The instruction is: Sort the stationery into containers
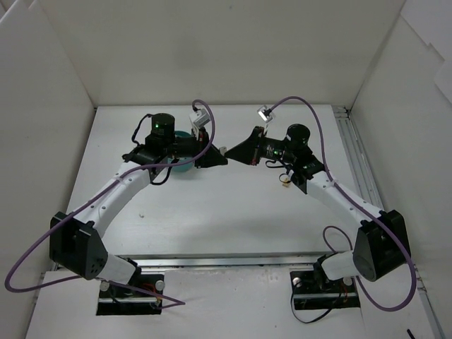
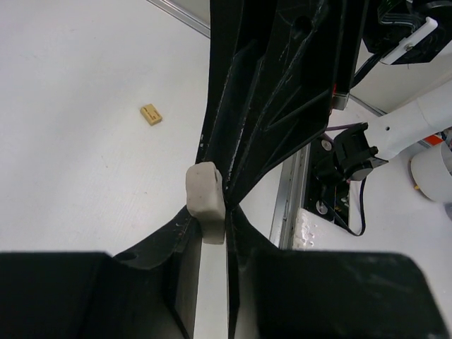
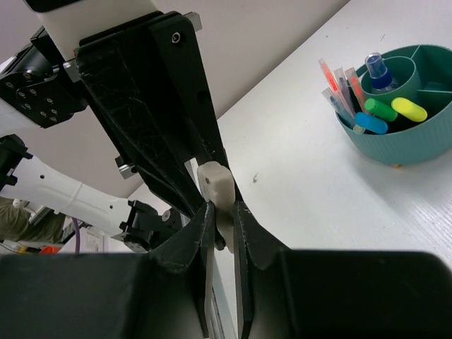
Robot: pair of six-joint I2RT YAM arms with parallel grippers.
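Observation:
Both grippers meet above the table's middle, each shut on the same white block-like item, which looks like an eraser. My left gripper comes at it from the left, my right gripper from the right. A teal organizer holds pens, markers in green, yellow and blue, and a blue-capped bottle; in the top view it is mostly behind the left arm.
A small tan block lies on the white table, partly behind the right arm in the top view. The front middle of the table is clear. Walls surround the back and sides.

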